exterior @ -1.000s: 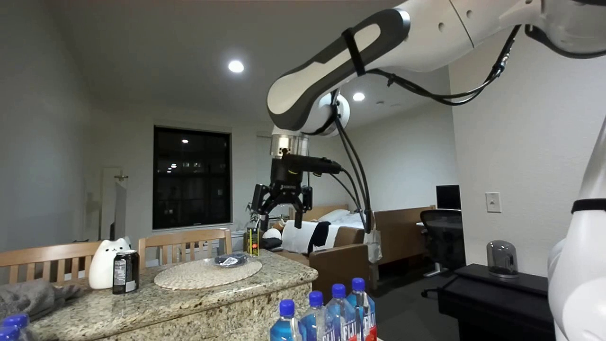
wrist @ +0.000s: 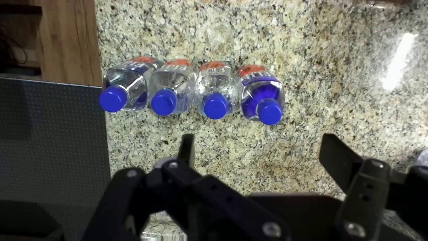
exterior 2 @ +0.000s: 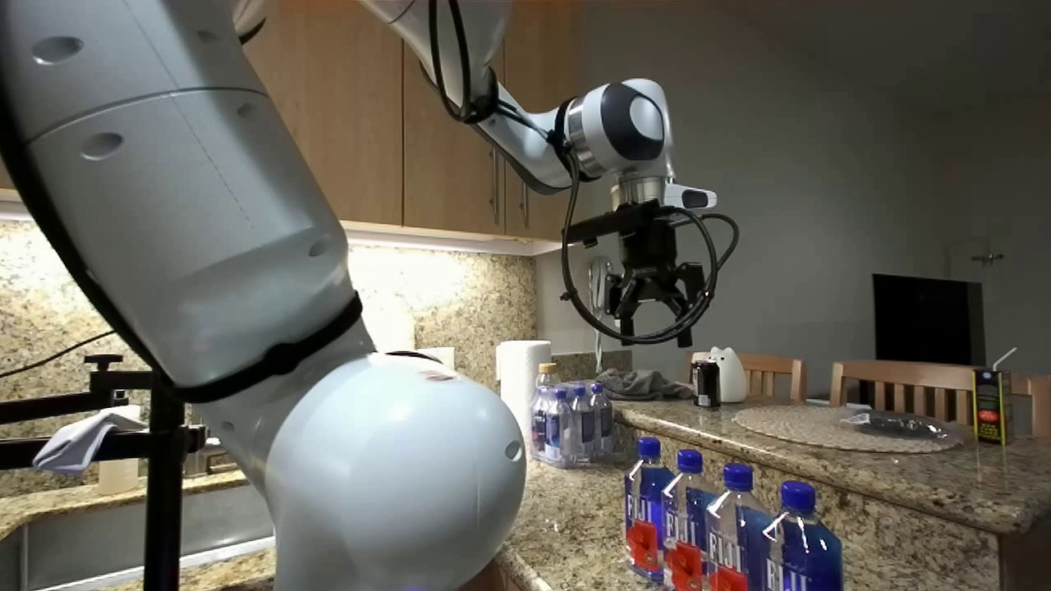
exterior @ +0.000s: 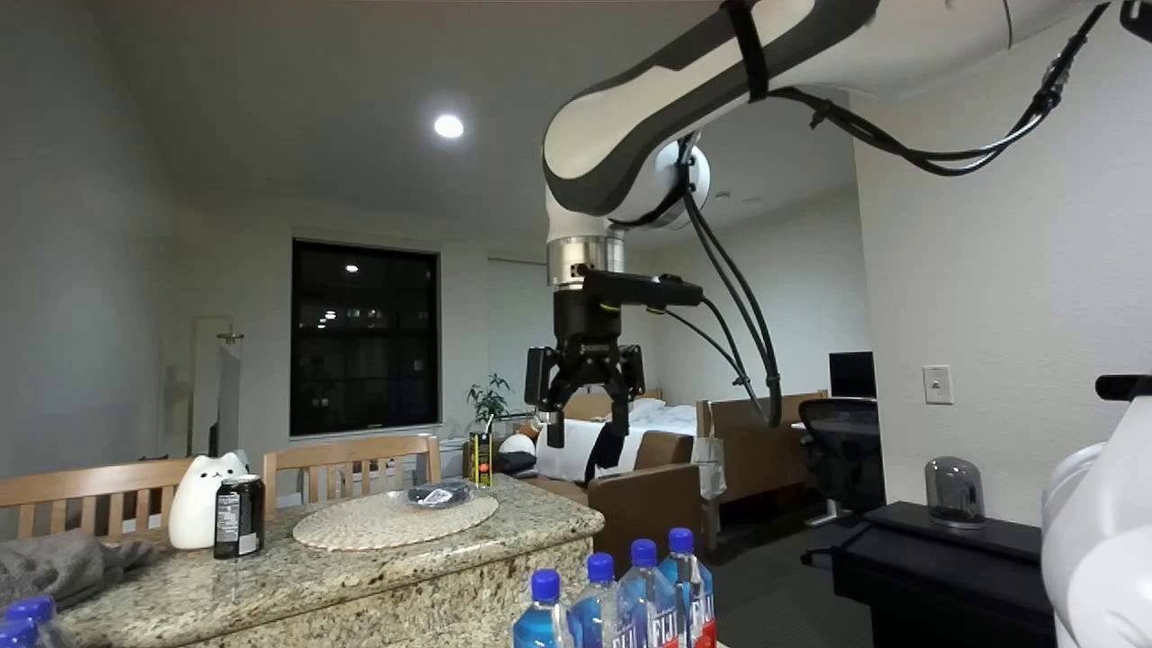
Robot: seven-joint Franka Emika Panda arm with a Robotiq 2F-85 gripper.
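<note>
Several clear water bottles with blue caps stand in a row on the granite counter; in the wrist view the rightmost bottle and the leftmost bottle mark its ends. The row also shows in exterior view 2, where the nearest bottle is at the right. My gripper hangs above the counter, pointing down, its fingers spread with nothing between them. In the wrist view the open fingers lie below the caps in the picture, over bare granite, apart from every bottle.
A raised counter holds a woven placemat, a dark can, a white cat figure and a drink carton. More bottles cluster near a paper towel roll. Bare counter lies around the row.
In exterior view 1 the arm and gripper have moved to the right, and the wrist sits slightly higher in the picture. The bottles have stayed where they were.
</note>
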